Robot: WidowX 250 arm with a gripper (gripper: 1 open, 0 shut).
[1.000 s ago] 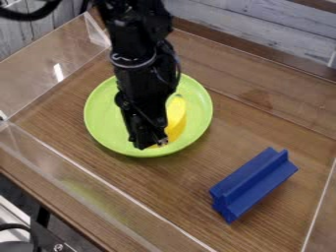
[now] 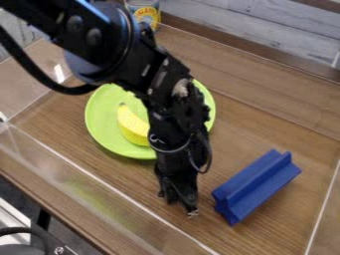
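The black gripper (image 2: 178,195) is low over the wooden table, in front of a green plate (image 2: 103,120) and left of a blue block (image 2: 254,185). It is shut, with nothing visible between its fingers. A yellow object, banana-like (image 2: 131,125), lies on the left part of the plate, partly hidden by the arm.
The wooden table (image 2: 265,100) is clear at the back right. A can (image 2: 146,16) stands at the back edge. The table's front edge runs along the lower left.
The gripper has come down and toward the front, off the plate. The yellow object has shifted from the plate's right part to its left.
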